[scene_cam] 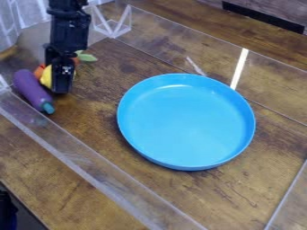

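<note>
My black gripper (63, 76) reaches down at the upper left, shut on a yellow object (49, 75) that is partly hidden behind its fingers. Red and green pieces show just behind that object, too hidden to name. A purple eggplant-like toy (32, 90) with a teal end lies beside the gripper on the left.
A large blue plate (186, 121) takes up the middle right of the wooden surface (144, 198). Clear plastic edges run along the left and back. The wood between gripper and plate is bare.
</note>
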